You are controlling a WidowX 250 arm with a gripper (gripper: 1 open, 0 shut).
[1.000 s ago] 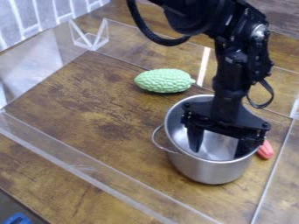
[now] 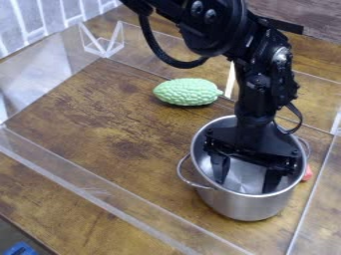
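A steel pot (image 2: pixel 233 201) with a wire handle stands on the wooden board at the right. My black gripper (image 2: pixel 249 164) reaches down into it, its fingers spread apart inside the rim with nothing visible between them. The pot's bottom is largely hidden by the gripper. A small red object (image 2: pixel 306 173) peeks out beside the pot on the right, mostly hidden.
A green bumpy vegetable, like a bitter melon (image 2: pixel 186 92), lies behind the pot to the left. The left half of the wooden board (image 2: pixel 94 139) is clear, inside clear plastic edges. A blue item sits at the bottom-left corner.
My gripper and the pot have shifted slightly over the last second, the pot a little toward the bottom of the view. The red object is now more hidden.
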